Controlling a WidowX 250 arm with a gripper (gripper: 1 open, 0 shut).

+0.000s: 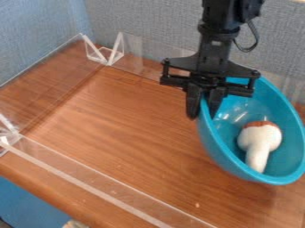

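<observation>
My black gripper (205,96) is shut on the left rim of a light-blue plastic bowl (284,169) on the right of the camera view. Inside the bowl lies a toy mushroom (259,142) with a reddish cap and white stem. The bowl is somewhat tilted; whether it rests on the wooden surface (119,142) is unclear.
Clear low walls with white corner brackets (105,50) edge the wooden surface. The middle and left of the surface are empty. A grey-blue wall (36,36) stands behind.
</observation>
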